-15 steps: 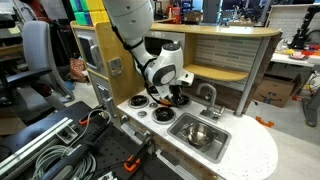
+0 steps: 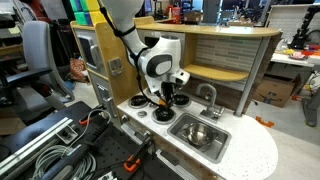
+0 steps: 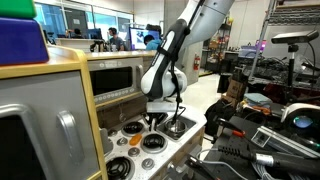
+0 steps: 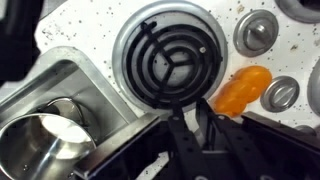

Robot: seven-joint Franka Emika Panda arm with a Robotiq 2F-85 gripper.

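Observation:
An orange, elongated object (image 4: 241,90) lies on the white stove top, between a coil burner (image 4: 168,55) and the round knobs. In the second exterior view this orange object (image 3: 135,140) rests among the burners. My gripper is over the near edge of that burner, its dark fingers a little apart. The orange object is to the right of the fingers in the wrist view, not between them. From the second exterior view, the dark gripper (image 3: 152,121) appears low above the stove; its exact height is hard to judge.
Beside the stove is a sink (image 2: 181,129) holding a metal pot (image 2: 199,134), with a faucet (image 2: 208,96) behind it. Wooden shelving (image 2: 215,73) stands at the back. White counter (image 2: 250,150) to the sink's right is clear.
The white arm has shifted left in the first exterior view over the last second, carrying the gripper over the stove. The pot and sink look unchanged.

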